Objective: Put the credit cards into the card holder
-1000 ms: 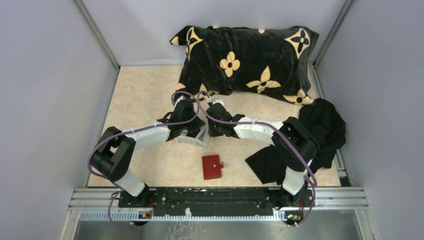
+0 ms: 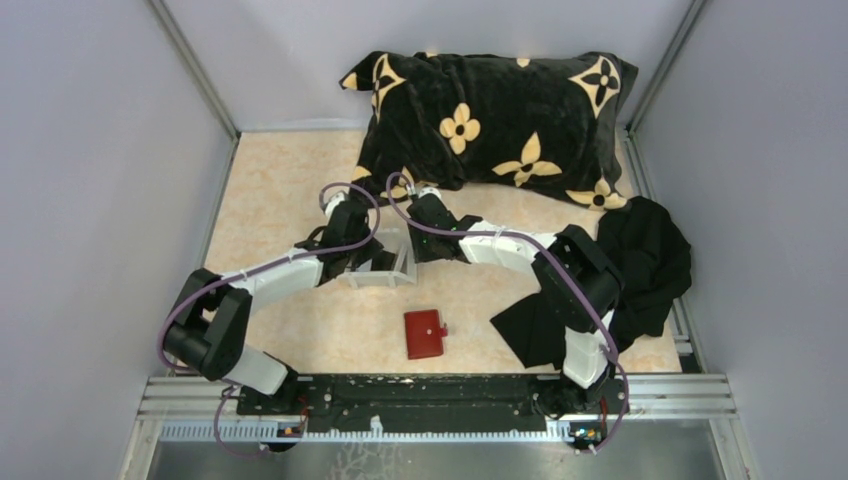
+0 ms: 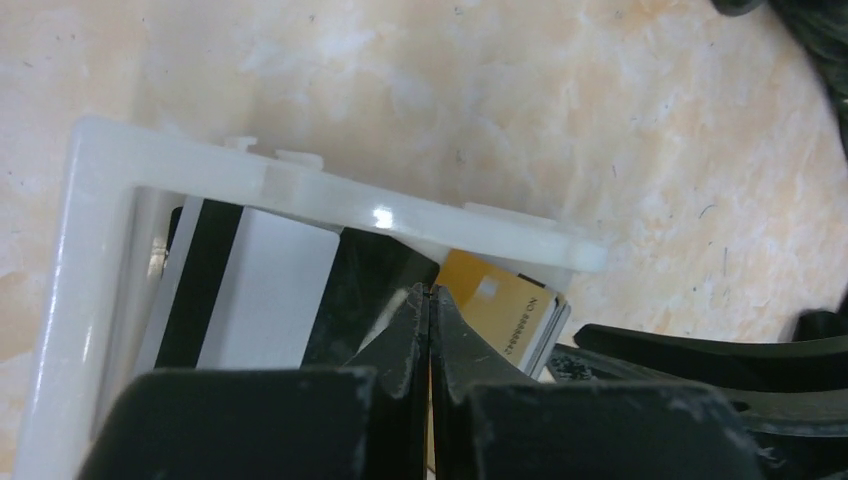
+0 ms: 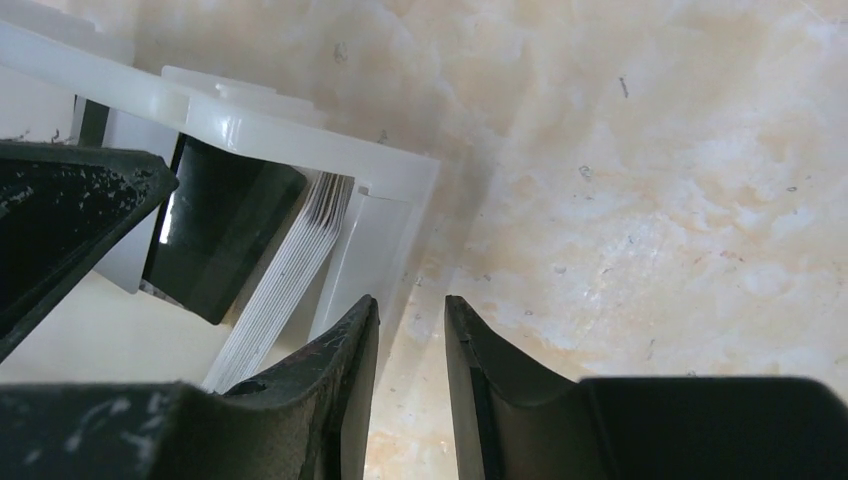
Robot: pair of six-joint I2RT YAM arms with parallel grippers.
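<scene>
A white box (image 2: 380, 279) stands on the table under both arms, with several cards leaning inside it. In the left wrist view a white card (image 3: 268, 285), a black card (image 3: 365, 285) and a gold card (image 3: 490, 300) show within its walls. My left gripper is shut over these cards, and nothing shows between its fingers. At the box's right wall my right gripper stands partly open with an empty gap, one finger (image 4: 350, 345) near the wall's edge. A red card holder (image 2: 424, 335) lies closed in front of the box.
Behind the box lies a black and gold patterned pillow (image 2: 490, 120). Black cloth (image 2: 645, 250) is heaped at the right. The table is bare around the red holder.
The left arm has drawn back a little to the left. The right arm moved slightly left and away from the front. The box has turned and shifted slightly left.
</scene>
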